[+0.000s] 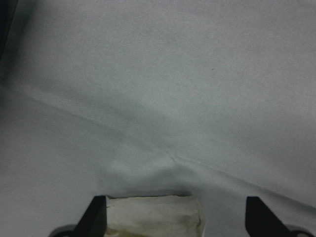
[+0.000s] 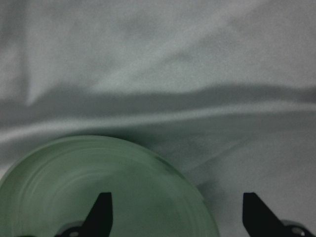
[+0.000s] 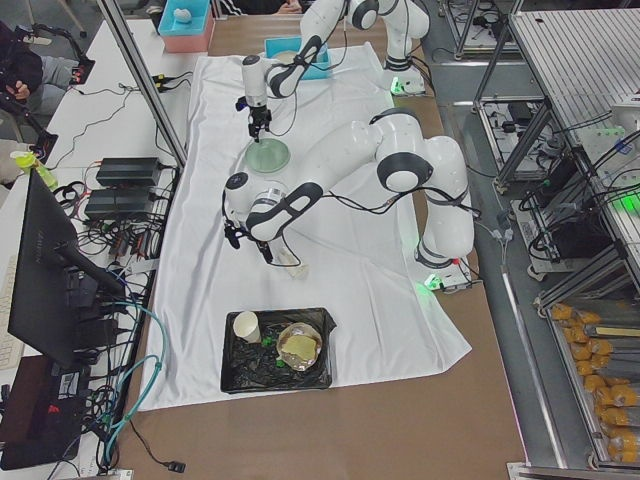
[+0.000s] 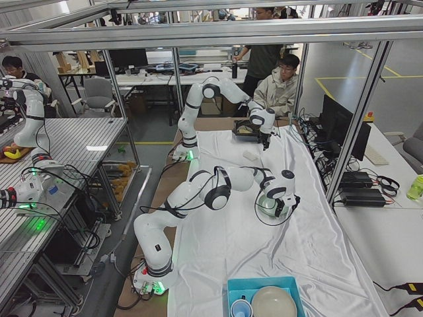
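A green plate (image 3: 268,154) lies on the white cloth. The right wrist view shows my right gripper open over the plate's edge (image 2: 148,182), nothing between its fingers. The left wrist view shows my left gripper open above a pale, stained, flattened piece like paper (image 1: 153,212), which lies between and below its fingers. In the camera left view that piece (image 3: 294,268) is partly behind the near arm.
A black tray (image 3: 238,370) holding a white cup and a foil bowl stands at one end of the cloth. A blue bin (image 4: 264,284) with dishes stands at the other end. Monitors and cables line one side.
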